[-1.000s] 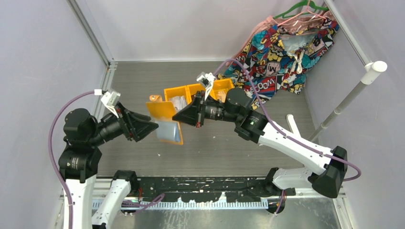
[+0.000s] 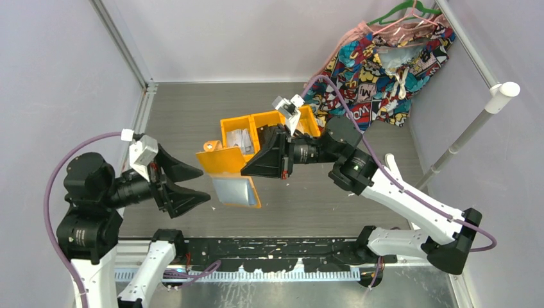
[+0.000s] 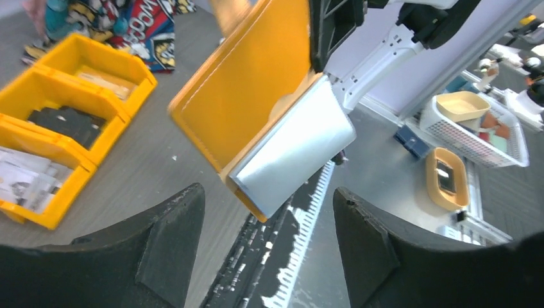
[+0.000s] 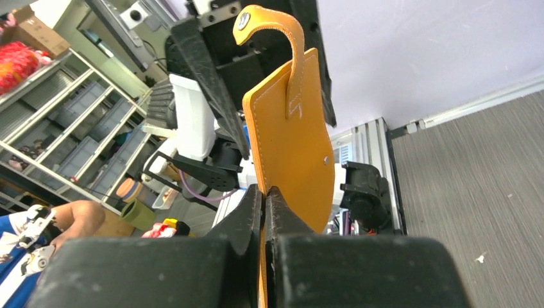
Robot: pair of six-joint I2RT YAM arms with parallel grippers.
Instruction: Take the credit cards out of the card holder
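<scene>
An orange leather card holder (image 2: 219, 160) hangs opened between the arms, with a clear sleeve (image 3: 292, 144) on its lower half. My right gripper is shut on the holder, whose strap with a snap rises at the top of the right wrist view. My left gripper (image 2: 204, 185) stands open to the left of the holder, nothing between its fingers. In the left wrist view the holder sits beyond those two fingertips. Whether separate cards sit inside the sleeve I cannot tell.
Behind the holder, yellow bins (image 2: 237, 121) hold pale packets and dark items. Patterned clothes (image 2: 359, 83) on hangers fill the back right. Walls enclose the grey floor (image 2: 321, 205), which is clear at the front right.
The left gripper has moved left, away from the holder. The right gripper has moved right with the holder, which now shows more of its sleeve.
</scene>
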